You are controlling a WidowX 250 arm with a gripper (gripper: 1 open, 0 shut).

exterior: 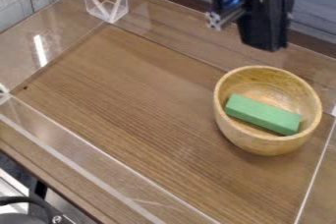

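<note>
A green block (262, 113) lies inside a round light wooden bowl (234, 130) at the right of the camera view. My dark gripper (242, 24) hangs at the top, above and behind the bowl and apart from it. Its fingers are small and dark in this view; I see nothing held, and cannot make out clearly how they stand.
The wooden tabletop (118, 110) is clear across the middle and left. A clear plastic holder (108, 4) stands at the back left. Cables (29, 206) lie at the lower-left corner, off the table's edge.
</note>
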